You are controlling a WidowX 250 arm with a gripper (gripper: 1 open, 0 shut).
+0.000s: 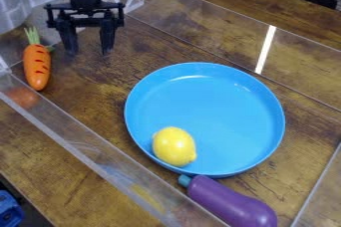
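The black gripper (86, 24) is at the upper left, low over the wooden surface, its two fingers apart with nothing visible between them. An orange toy carrot (38, 66) with a green top lies just below and left of it. A blue plate (220, 112) fills the centre right, with a yellow lemon (174, 146) on its lower left. A purple eggplant (232, 202) lies below the plate.
Clear plastic walls run along the left, lower left and right of the area. The wooden surface (200, 32) between gripper and plate is clear. A blue object (7, 211) shows at the lower left edge, outside the wall.
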